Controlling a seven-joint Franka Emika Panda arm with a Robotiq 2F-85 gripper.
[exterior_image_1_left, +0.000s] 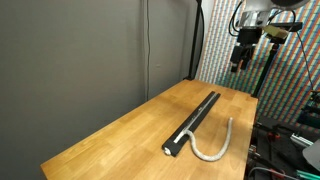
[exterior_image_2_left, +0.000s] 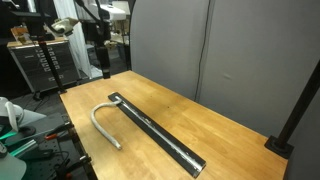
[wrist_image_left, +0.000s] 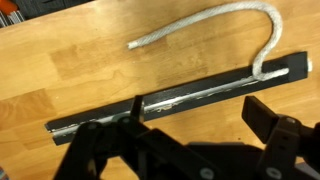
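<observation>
A pale rope (wrist_image_left: 200, 17) lies in a curve on the wooden table, with one end loose on the wood. Its other end reaches a long black channel (wrist_image_left: 92, 120) and rests on the groove near one end of it. A light strip runs along the groove; whether this is rope or the channel's bare inside, I cannot tell. My gripper is open and empty, with its fingers wide apart. In exterior view 1 the gripper (exterior_image_1_left: 239, 66) hangs well above the table's far right part, clear of both rope and channel.
Bare wood covers most of the table (exterior_image_1_left: 110, 138), with a wide free area beside the channel. A grey partition (exterior_image_2_left: 235, 70) stands along one long side. A dark post (exterior_image_2_left: 292, 120) rises at a corner.
</observation>
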